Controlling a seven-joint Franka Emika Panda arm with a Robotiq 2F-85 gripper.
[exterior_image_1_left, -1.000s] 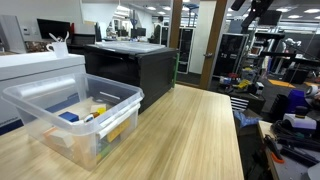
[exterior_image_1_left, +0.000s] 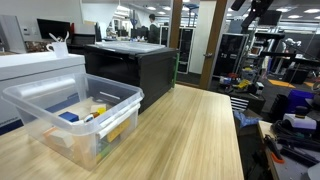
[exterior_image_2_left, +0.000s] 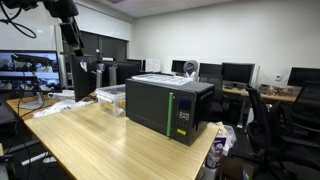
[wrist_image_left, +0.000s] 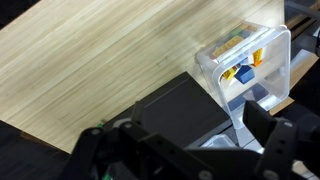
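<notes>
My gripper (exterior_image_2_left: 76, 48) hangs high above the left part of the wooden table in exterior view 2. Its two dark fingers stand apart along the bottom of the wrist view, so the gripper looks open, and no object shows between them. A clear plastic bin (exterior_image_1_left: 55, 132) rests on the table at the left of exterior view 1. Inside the bin lie small items, among them a blue piece (wrist_image_left: 245, 74) and yellow ones. A black microwave-like box (exterior_image_2_left: 150, 105) with a green stripe stands beside the bin. My gripper is well clear of both.
Most of the wooden tabletop (exterior_image_1_left: 185, 140) is bare. On top of the black box lies a pale flat stack (exterior_image_1_left: 125, 46). A white mug (exterior_image_1_left: 58, 48) with utensils stands behind the bin. Office chairs (exterior_image_2_left: 275, 130) stand to the right of and behind the table in exterior view 2.
</notes>
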